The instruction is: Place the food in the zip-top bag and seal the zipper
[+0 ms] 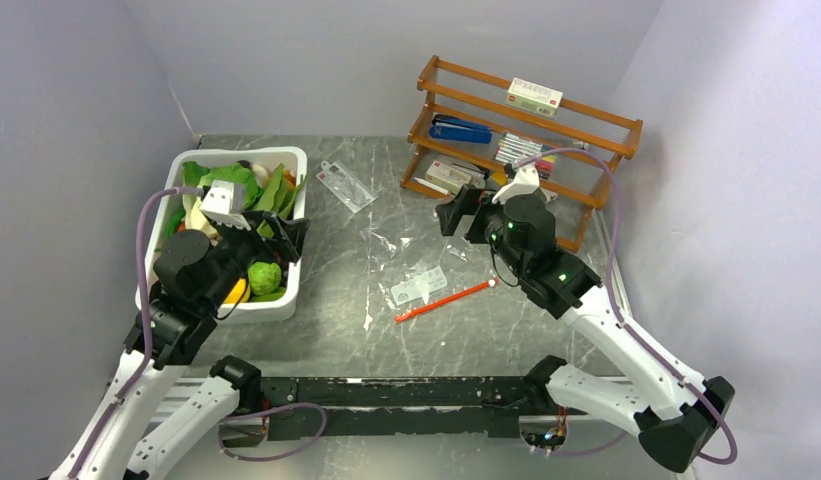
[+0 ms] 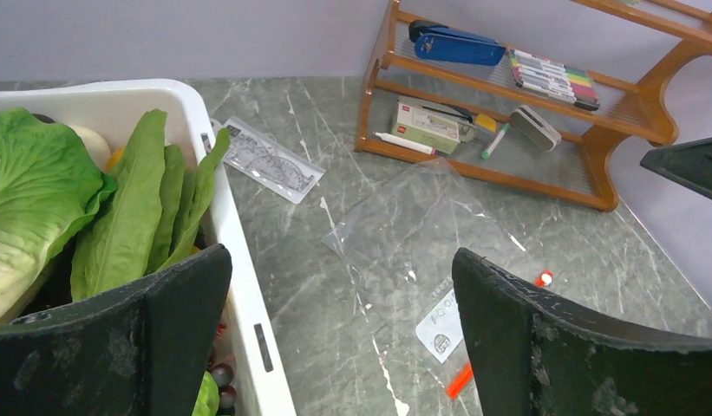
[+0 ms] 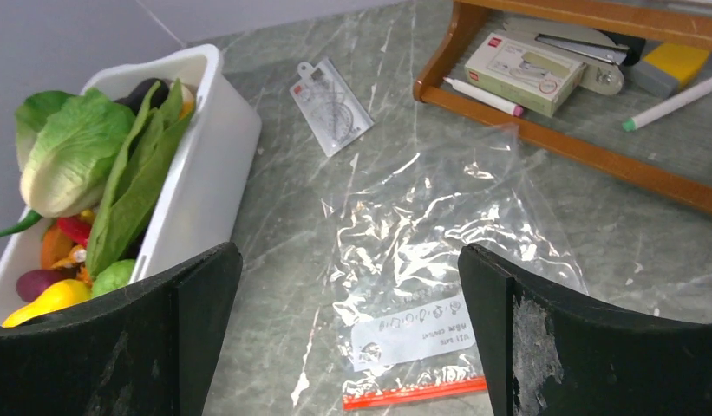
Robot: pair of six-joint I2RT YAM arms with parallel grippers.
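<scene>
A clear zip top bag [image 1: 416, 260] lies flat on the table, its red zipper strip [image 1: 446, 300] toward the front; it also shows in both wrist views. A white bin [image 1: 286, 305] of vegetables stands on the left, holding lettuce [image 2: 31, 208], long green leaves [image 2: 118, 217], a yellow vegetable [image 3: 48, 303] and others. My left gripper [image 1: 281, 235] is open above the bin's right side, nothing between its fingers. My right gripper [image 1: 461, 210] hangs open above the back part of the bag, also empty.
A wooden shelf rack [image 1: 586, 220] with boxes, pens and a stapler stands at the back right. A small clear packet [image 1: 346, 185] lies at the back beside the bin. The front middle of the table is clear. Walls bound the sides and back.
</scene>
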